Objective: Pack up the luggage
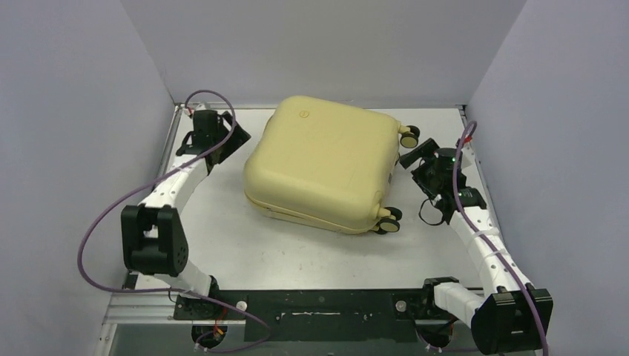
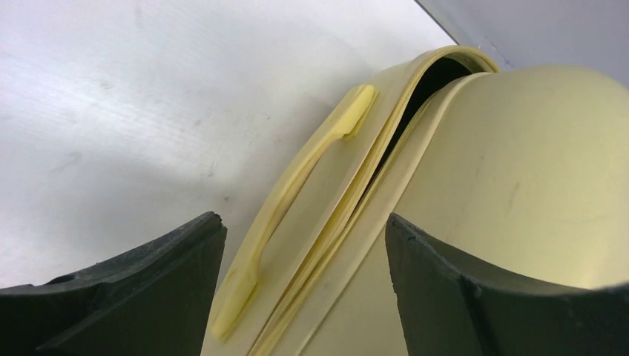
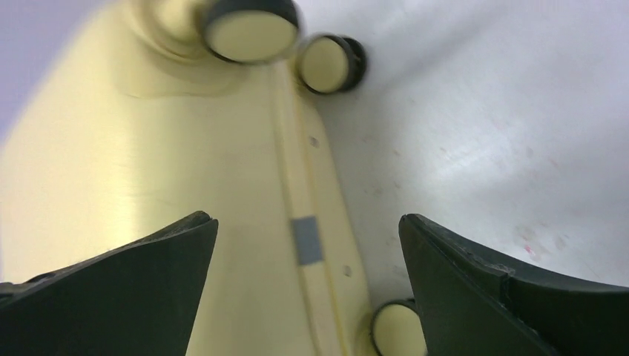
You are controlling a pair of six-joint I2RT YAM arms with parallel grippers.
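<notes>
A pale yellow suitcase (image 1: 323,163) lies flat and slightly turned in the middle of the table, its wheels (image 1: 389,225) toward the right. In the left wrist view its yellow handle (image 2: 289,193) shows along the side, beside a dark gap (image 2: 438,78) at the lid's seam. My left gripper stands open just off that handle side, with neither finger gripping the handle. At the wheel side, my right gripper is also open. The suitcase's grey patch (image 3: 307,239) appears between its fingers, farther away and not held. The suitcase's inside is hidden.
Bare white table (image 1: 297,259) lies in front of the suitcase, with narrow free strips at both sides. The grey back wall (image 1: 326,52) stands close behind it. Purple cables (image 1: 148,185) loop along both arms.
</notes>
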